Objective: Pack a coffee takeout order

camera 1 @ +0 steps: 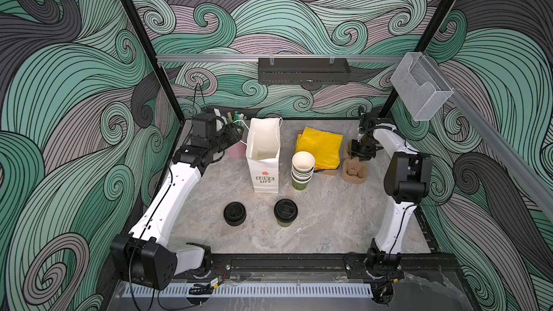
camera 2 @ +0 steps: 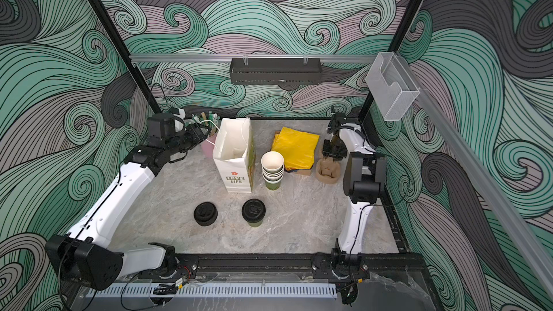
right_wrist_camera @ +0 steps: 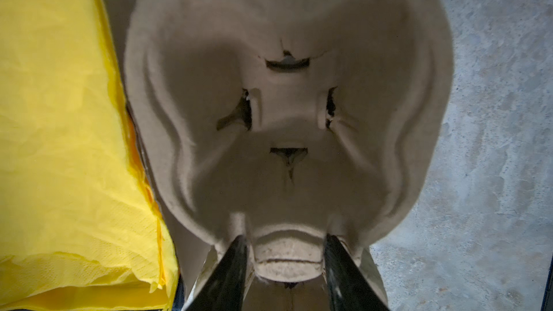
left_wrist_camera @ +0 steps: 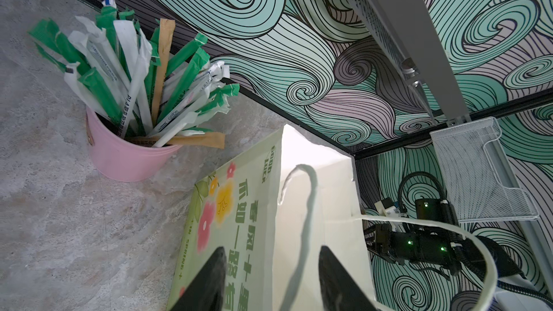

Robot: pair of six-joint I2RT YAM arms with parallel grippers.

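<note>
The white paper bag [camera 1: 265, 164] stands upright with its top open. My left gripper is open at the bag's left side. One handle [left_wrist_camera: 308, 207] shows in line with the gap between its fingers; I cannot tell whether they touch it. At the right, the brown pulp cup carrier [right_wrist_camera: 288, 109] lies on the table. Above its narrow middle bridge is my right gripper, open, a finger on each side of the bridge. A lidded cup [camera 1: 285, 212], a loose black lid [camera 1: 234, 213] and stacked paper cups [camera 1: 302, 170] stand on the table.
Yellow napkins [camera 1: 320, 148] lie left of the carrier. A pink cup [left_wrist_camera: 129, 158] full of sugar sticks and stirrers stands behind the bag's left side. Front right of the table is bare. A mesh basket [camera 1: 420, 86] hangs at upper right.
</note>
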